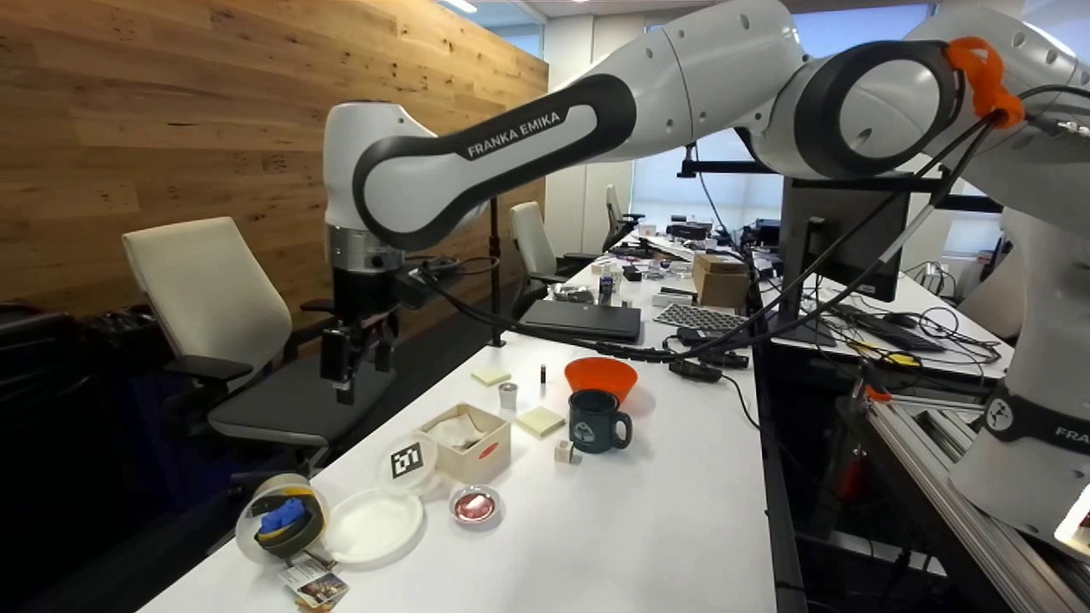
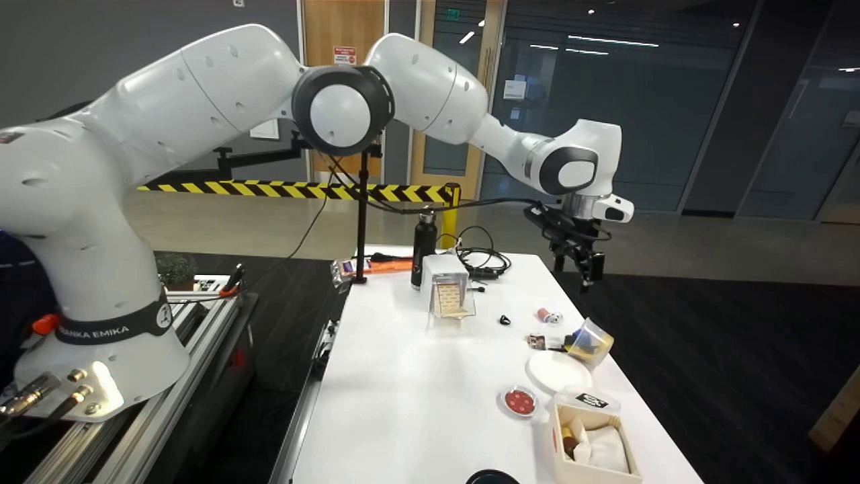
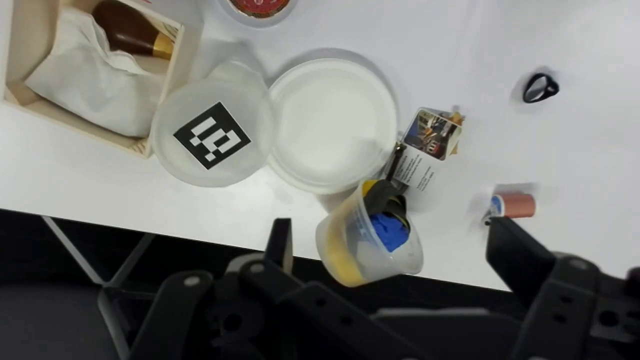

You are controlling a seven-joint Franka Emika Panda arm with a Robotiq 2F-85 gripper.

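My gripper (image 1: 364, 374) is open and empty, high above the table's far-left edge. In the wrist view its dark fingers (image 3: 279, 243) are spread wide. Between them, well below, a clear tub (image 3: 343, 246) lies tipped on its side with blue and black items in its mouth. A round translucent lid (image 3: 252, 141) with a black-and-white marker rests beside the box, apparently over another translucent container. The cream box (image 3: 183, 66) holds a white cloth (image 3: 96, 81) and a brown bottle-like item (image 3: 129, 33). A white plate (image 3: 333, 123) lies between lid and tub.
A small red-filled dish (image 1: 475, 505), a dark mug (image 1: 593, 421) and an orange bowl (image 1: 603, 378) stand on the table (image 1: 633, 531). Cards (image 3: 432, 135), a pinkish roll (image 3: 517, 205) and a black ring (image 3: 540, 88) lie near the tub. The table's near middle is clear.
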